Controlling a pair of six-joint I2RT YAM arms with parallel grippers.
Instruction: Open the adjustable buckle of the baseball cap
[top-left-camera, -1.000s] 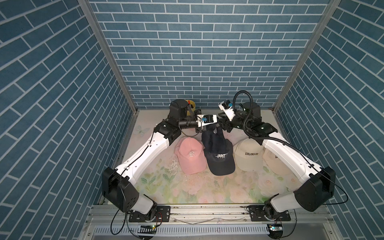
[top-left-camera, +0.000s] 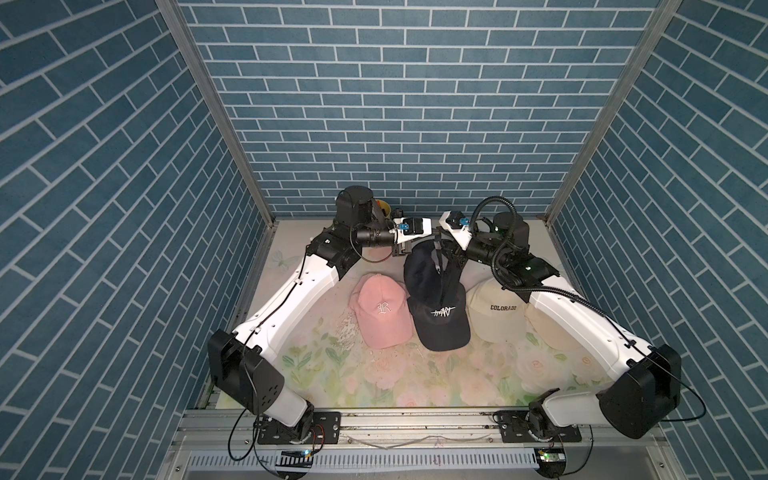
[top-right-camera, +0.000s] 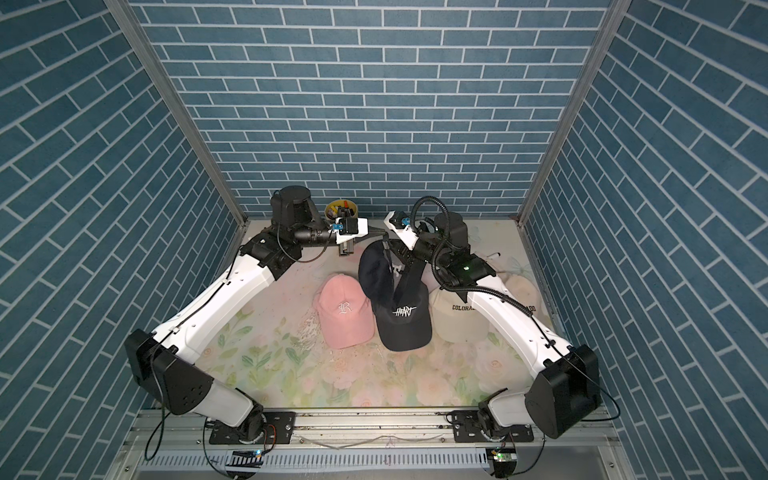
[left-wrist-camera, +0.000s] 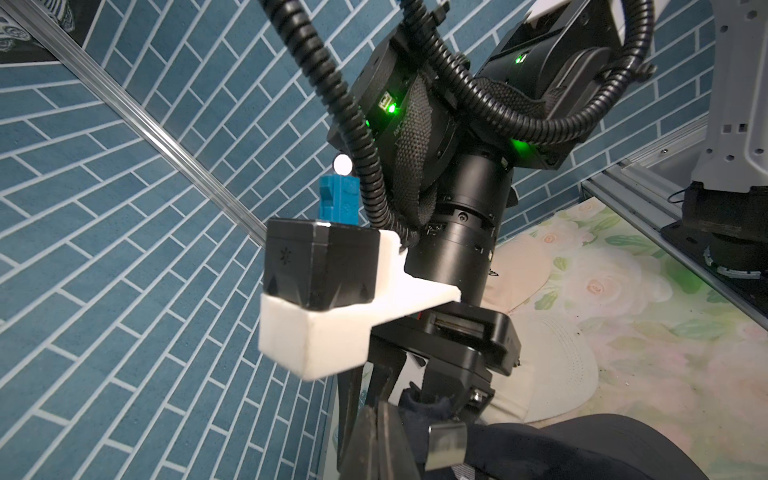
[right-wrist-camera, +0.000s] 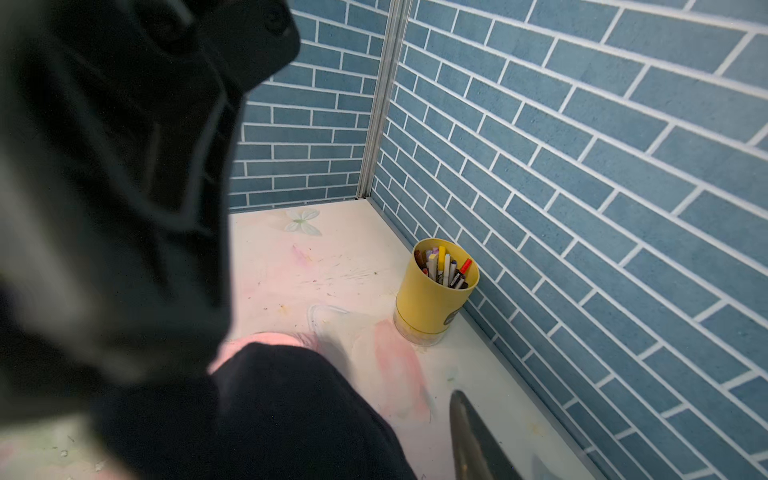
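Note:
The black cap with HEART lettering lies on the table, and a navy cap hangs behind it with its back band lifted between both grippers. My left gripper is shut on the dark strap, with a metal buckle beside its fingertips in the left wrist view. My right gripper is at the band just to the right, close against the left one; whether it grips anything is hidden. In the right wrist view dark cloth fills the bottom, blurred near the fingers.
A pink cap lies left, beige caps lie right. A yellow pen cup stands at the back. The table's front is clear.
Over the last second my left gripper rose slightly. My right gripper dipped a little; the cap's back spread wider between the grippers.

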